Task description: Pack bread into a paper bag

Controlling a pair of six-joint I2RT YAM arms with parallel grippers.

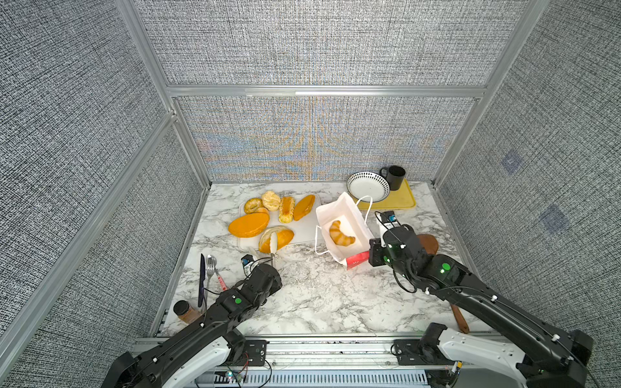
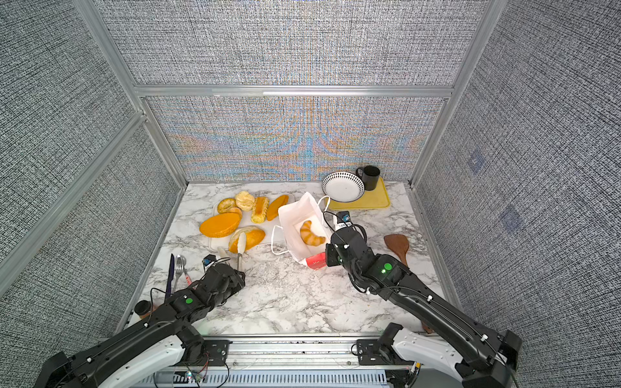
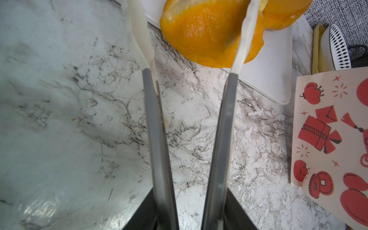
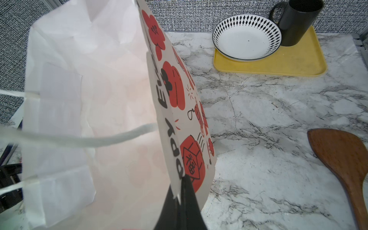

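The white paper bag point(image 1: 332, 214) with red print stands at the centre right, mouth open toward the camera, a croissant point(image 1: 343, 236) inside. My right gripper is shut on the bag's side wall by its printed edge. My left gripper holds a pair of tongs, their two long arms point(image 3: 226, 115) apart with bare table and bread beyond the gap. Past its tips, at the front edge of the white board point(image 1: 304, 227), lies a golden split roll point(image 3: 207, 34). In the top left view one pale tong tip overlaps this roll.
Behind the roll, the board holds a large oval bread point(image 1: 249, 225), a braided loaf point(image 1: 286, 210), a long roll point(image 1: 304, 207) and round pieces. A plate point(image 1: 368, 186) and black mug point(image 1: 394, 177) are at the back right. Table between the arms is clear.
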